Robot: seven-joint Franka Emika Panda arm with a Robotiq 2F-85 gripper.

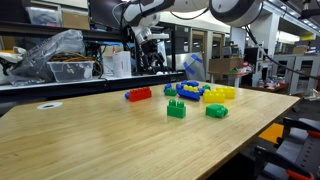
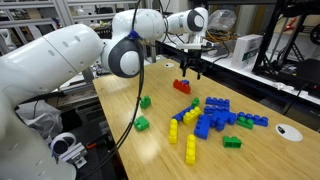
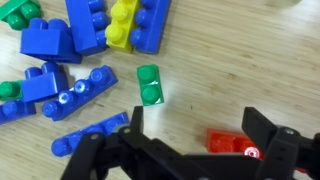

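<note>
Above the table hangs my gripper [image 1: 151, 66], open, with nothing between its fingers. In the wrist view, a red brick [image 3: 222, 142] lies by the right finger [image 3: 272, 146], which partly covers it. A small green brick [image 3: 150, 86] sits on bare wood ahead of the gap between the fingers. To its left are several blue bricks [image 3: 85, 90], and a yellow brick [image 3: 121, 24] lies between blue ones at the top. Exterior view 2 shows the red brick [image 2: 181, 87] below the gripper [image 2: 190, 73], with clear air between them.
Two green bricks [image 1: 176, 109] [image 1: 217, 111] lie apart near the table's front edge. Yellow bricks [image 2: 191, 149] and a cluster of blue ones [image 2: 205, 124] spread over the middle. A white disc [image 2: 289, 133] lies to one side. Much of the wooden table [image 1: 80, 140] is bare.
</note>
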